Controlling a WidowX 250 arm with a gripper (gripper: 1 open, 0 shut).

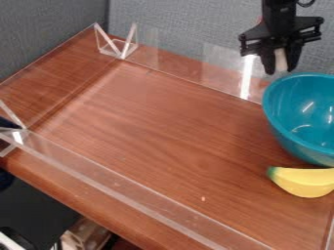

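The black gripper (278, 54) hangs at the top right of the camera view, above the back edge and the turquoise bowl (300, 122). It is shut on a small pale object (280, 61), which is partly hidden by the fingers. A yellow banana (303, 182) lies on the wooden table just in front of the bowl.
Clear low walls with triangular braces (116, 41) edge the wooden table (144, 137). The middle and left of the table are clear. Grey padded walls stand behind and to the left.
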